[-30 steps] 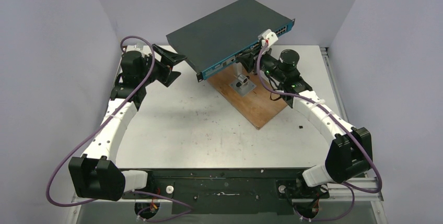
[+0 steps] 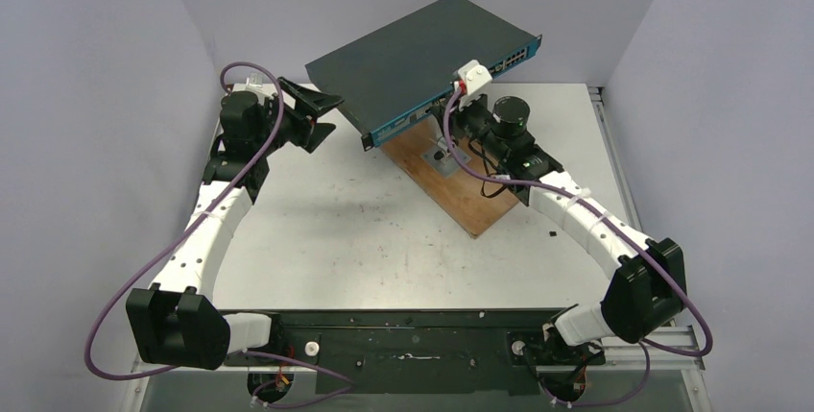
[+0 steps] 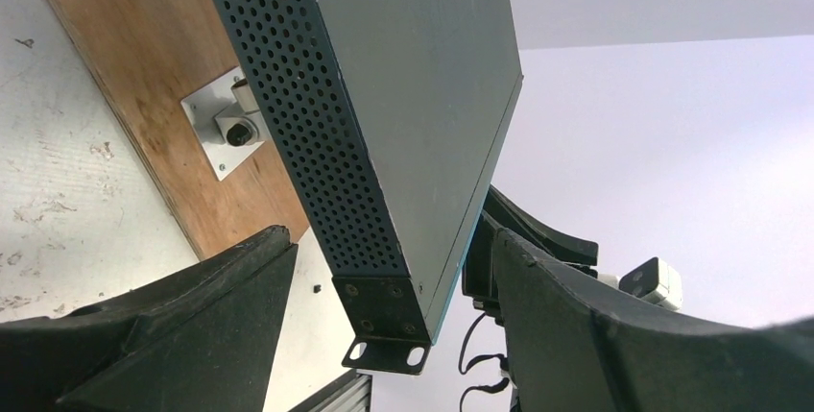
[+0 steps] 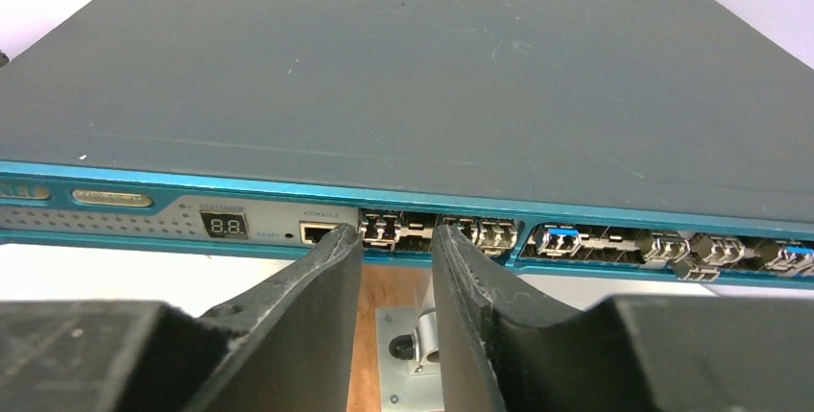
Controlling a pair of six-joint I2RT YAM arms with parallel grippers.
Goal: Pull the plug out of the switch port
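The dark switch [image 2: 413,57] with a teal front is held raised over a wooden board [image 2: 451,191]. In the right wrist view its port row shows transceiver modules [image 4: 477,232] and an empty-looking console port [image 4: 317,232]. My right gripper is at the front, its fingers parted around the area of the modules just right of the console port; I see nothing clearly held between them. My left gripper stands open at the switch's left end, the perforated side and bracket between and beyond its fingers, apparently not touching.
A metal mounting plate [image 4: 395,393] with a post stands on the board under the switch. The white table [image 2: 317,239] is clear in front and to the left. Grey walls flank the table. Purple cables run along both arms.
My right arm has shifted left and slightly toward the table's front along the switch's face. The left arm has barely moved, and the switch stays in place.
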